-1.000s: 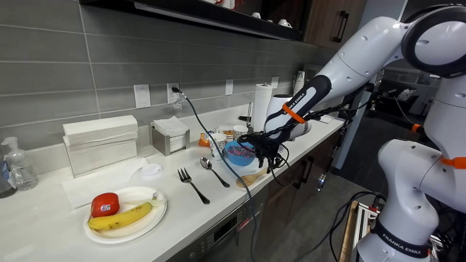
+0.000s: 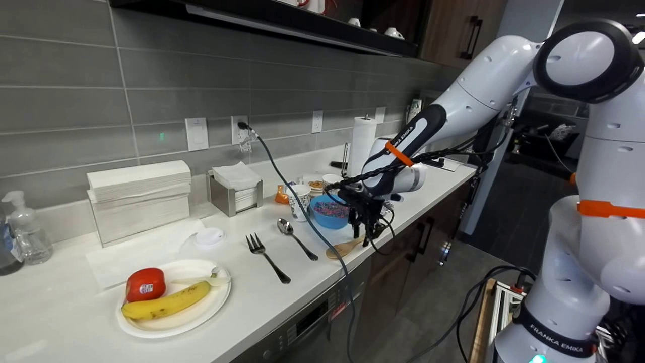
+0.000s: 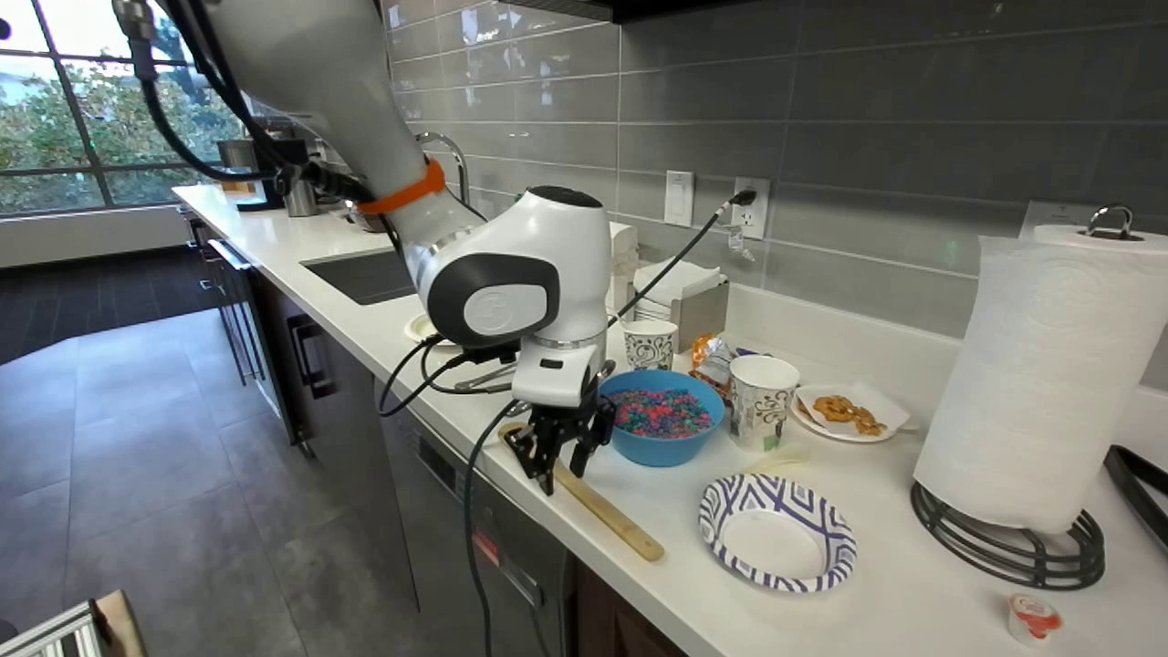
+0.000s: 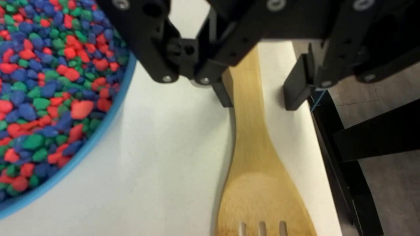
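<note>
A slotted wooden spatula (image 4: 256, 181) lies on the white counter along its front edge. My gripper is low over the spatula's neck, with one fingertip on either side. In the wrist view the left finger (image 4: 223, 92) is right beside the wood, while a gap separates the right finger (image 4: 296, 88) from it. The fingers stand part open and do not grip the handle. Exterior view 2 shows the handle (image 3: 613, 515) reaching out past my gripper (image 3: 564, 465). A blue bowl (image 3: 662, 443) of coloured pebbles sits close beside the gripper.
Paper cups (image 3: 763, 400), a patterned paper bowl (image 3: 777, 535) and a paper towel roll (image 3: 1035, 383) stand around the blue bowl. A fork (image 2: 267, 258), a spoon (image 2: 296, 237) and a plate (image 2: 220, 296) with fruit lie farther along. A cable (image 2: 308, 221) crosses the counter.
My arm has moved slightly left and lower in exterior view 1, bringing the gripper down around the spatula. The spatula and bowl have not visibly moved.
</note>
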